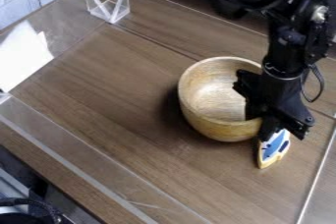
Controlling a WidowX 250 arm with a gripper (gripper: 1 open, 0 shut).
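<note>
A light wooden bowl (207,98) stands right of centre on the brown table. My black gripper (269,120) is at the bowl's right rim, partly over it, and shut; its fingertips are largely hidden, so what is between them is hard to tell. Just below the gripper, beside the bowl, lies a small flat object (274,148), yellow-edged with blue and white, partly covered by the gripper.
The brown tabletop (112,110) is clear to the left of the bowl. A clear acrylic holder (108,7) stands at the back left, and a white sheet (20,54) lies at the left edge.
</note>
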